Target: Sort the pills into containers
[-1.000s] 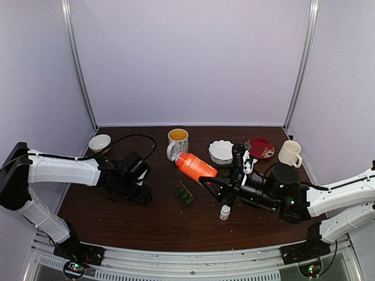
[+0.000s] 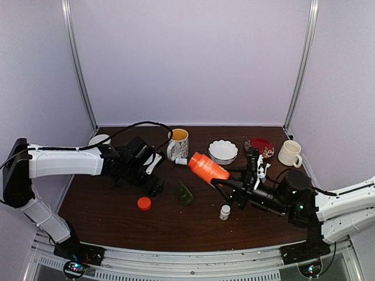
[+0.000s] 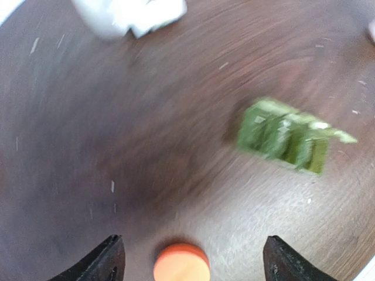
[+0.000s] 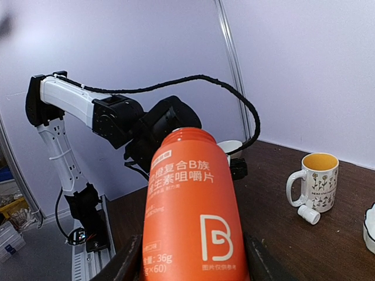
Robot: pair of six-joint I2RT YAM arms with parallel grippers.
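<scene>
An orange pill bottle (image 4: 193,211) is held tilted above the table by my right gripper (image 2: 225,184), whose fingers (image 4: 266,260) press its lower sides. Its neck, with no cap over it, points up and left in the top view. No pills show through its wall. A red-orange cap (image 2: 144,204) lies flat on the table, and my left gripper stands open above it, nothing between its fingers. A white scalloped bowl (image 2: 222,151), a red patterned dish (image 2: 259,147) and a small white bottle (image 2: 225,212) stand on the table.
A green ridged piece (image 2: 184,194) lies mid-table. At the back are a flowered mug (image 2: 179,142) with a small white cylinder (image 2: 180,161) beside it, and a cream mug (image 2: 290,153). A white bowl (image 2: 99,139) is partly covered by the left arm. The front table is mostly clear.
My left gripper has shifted right, up and slightly toward the back, and the red-orange cap now shows below it. My right gripper has carried the orange bottle a little to the right.
</scene>
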